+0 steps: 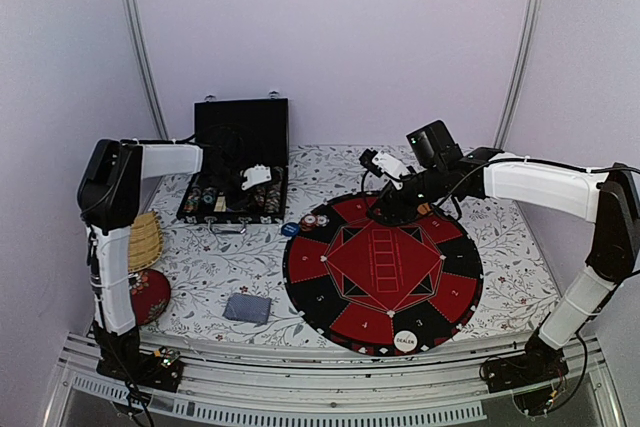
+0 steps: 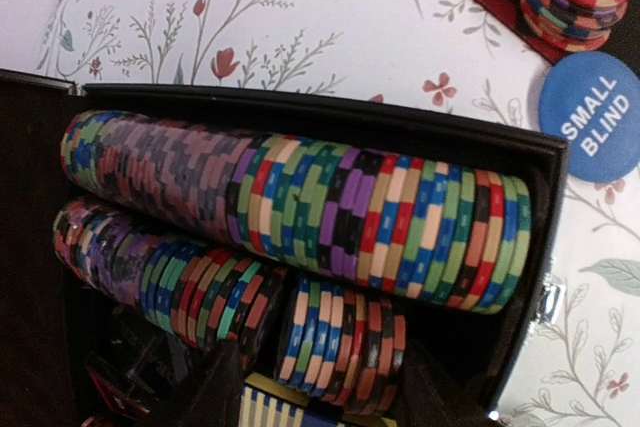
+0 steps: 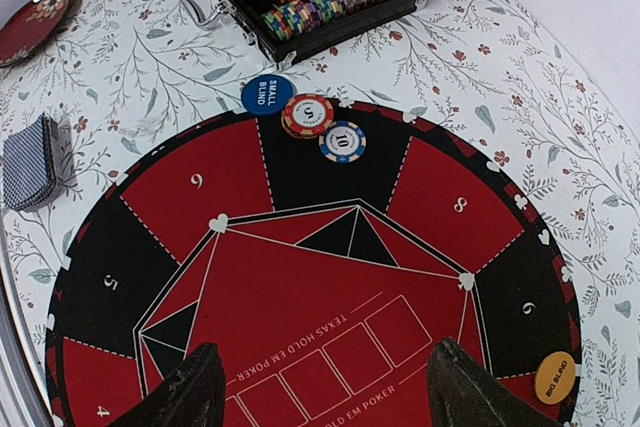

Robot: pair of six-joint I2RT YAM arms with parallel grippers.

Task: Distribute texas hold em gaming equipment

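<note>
An open black chip case (image 1: 241,117) stands at the back left, holding rows of coloured chips (image 2: 378,227). My left gripper is over it, fingers apart at a short stack of chips (image 2: 340,337); whether it touches them is unclear. My right gripper hangs part open above the red-and-black poker mat (image 3: 300,307). Near the mat's back left lie a blue SMALL BLIND button (image 3: 267,94) and chip stacks marked 5 (image 3: 307,115) and 10 (image 3: 342,141). A BIG BLIND button (image 3: 555,377) and DEALER button (image 1: 405,341) lie on the mat.
A deck of blue-backed playing cards lies front centre-left. A woven basket (image 1: 142,242) and red round item (image 1: 145,295) are at the left. The patterned table is clear around the mat's right.
</note>
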